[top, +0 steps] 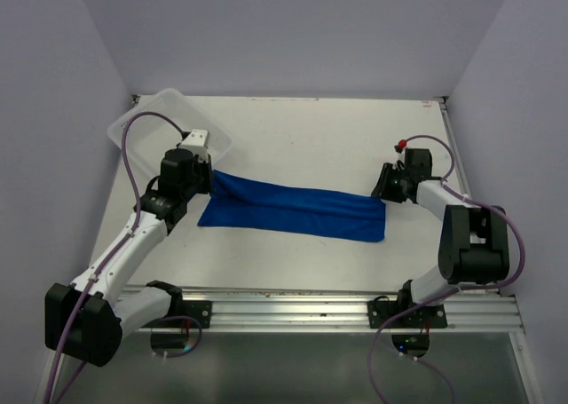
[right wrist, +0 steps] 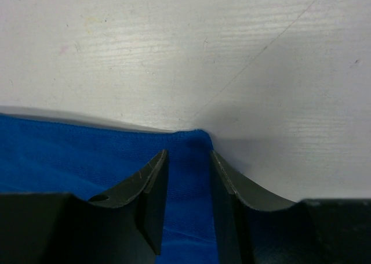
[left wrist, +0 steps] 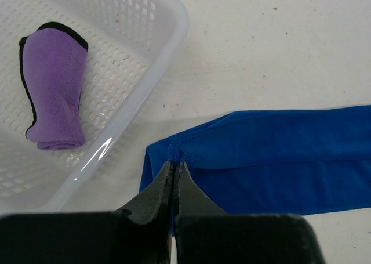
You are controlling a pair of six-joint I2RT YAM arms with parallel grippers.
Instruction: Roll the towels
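Note:
A blue towel (top: 302, 210) lies spread in a long strip across the table, its far part folded over. My left gripper is shut, its tips pinching the cloth near the towel's left end, where the edge is drawn up a little. At the opposite end, my right gripper stands open over the far right corner, one finger to each side of the towel's right edge area. Whether those fingers touch the cloth cannot be told. A rolled purple towel (left wrist: 57, 84) with black trim rests inside the white basket.
The white basket (left wrist: 130, 104) with perforated walls stands at the back left, close beside my left gripper. Bare table (top: 302, 138) stretches behind the blue towel and in front of it.

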